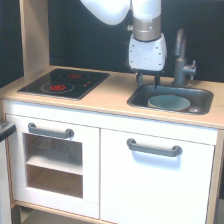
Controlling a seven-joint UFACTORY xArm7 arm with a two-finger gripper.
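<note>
My white gripper (147, 78) hangs from the top over the left rear of the sink (204, 97), its dark fingers pointing down and apart, with nothing visible between them. A blue-grey plate or shallow dish (169, 102) lies in the sink below and to the right of the fingers.
A black hob (63, 84) with red rings sits on the left of the wooden worktop (110, 95). A grey tap (180, 60) stands behind the sink at the right. White cabinet doors (154, 177) with dark handles are below, and an open-looking oven compartment is at the left.
</note>
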